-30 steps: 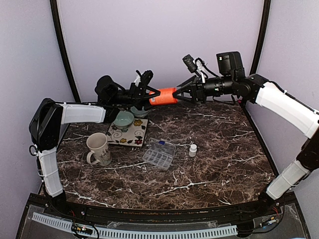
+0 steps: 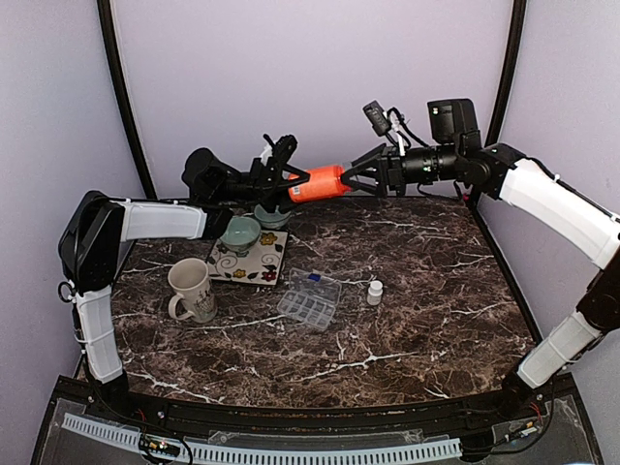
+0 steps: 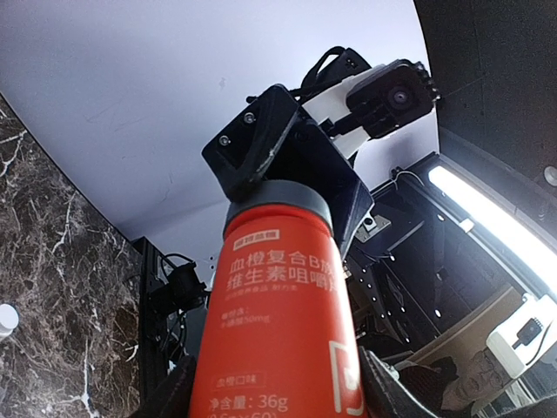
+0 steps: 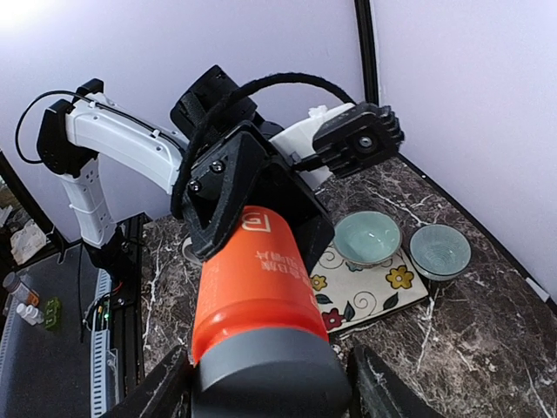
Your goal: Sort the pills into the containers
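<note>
An orange-red bottle [image 2: 318, 184] with Chinese lettering lies roughly level in the air between the arms. My left gripper [image 2: 298, 189] is shut on its base end. At the other end, my right gripper [image 2: 353, 174] has its fingers spread around the grey cap [image 4: 271, 374], one on either side; contact is hard to judge. The clear compartment box [image 2: 310, 300] stands open on the table, and no pills can be made out in it. A small white bottle [image 2: 375, 293] stands upright to its right.
A beige mug [image 2: 193, 290] is at the table's left. Behind it, a flowered board [image 2: 254, 267] carries a pale green bowl [image 2: 240, 232]; another bowl [image 4: 440, 251] is beside it. The table's right half is mostly bare.
The bottle's cap end is a bit higher, with more grey cap showing. The left arm is almost still.
</note>
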